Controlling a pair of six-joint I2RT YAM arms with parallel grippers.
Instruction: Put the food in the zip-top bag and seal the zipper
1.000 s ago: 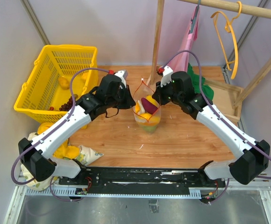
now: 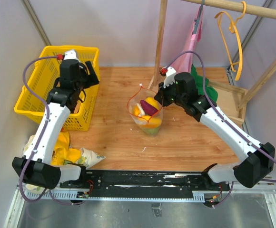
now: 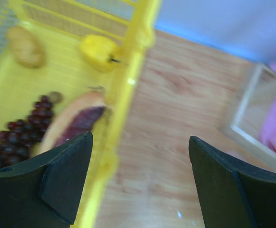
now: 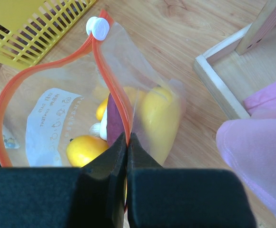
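Observation:
The clear zip top bag [image 2: 145,118] with orange rim stands mid-table, holding yellow food, a white item and a purple one [image 2: 149,107]. My right gripper is shut at the bag's rim, pinching its edge. My left gripper is open above the yellow basket's [image 2: 28,102] right side, nothing between its fingers. In the blurred left wrist view the basket holds grapes [image 3: 14,137], a yellow pepper [image 3: 100,52], a potato-like item [image 3: 26,47] and a long purple-and-tan item [image 3: 76,123].
A wooden rack with pink cloth [image 2: 190,35], green cloth [image 2: 200,83] and a yellow hanger stands at the right. Cloth items [image 2: 88,156] lie at the front left. Bare tabletop surrounds the bag.
My left gripper has swung left from the bag to over the basket and has opened wider. The bag leans slightly differently. My right arm has stayed still.

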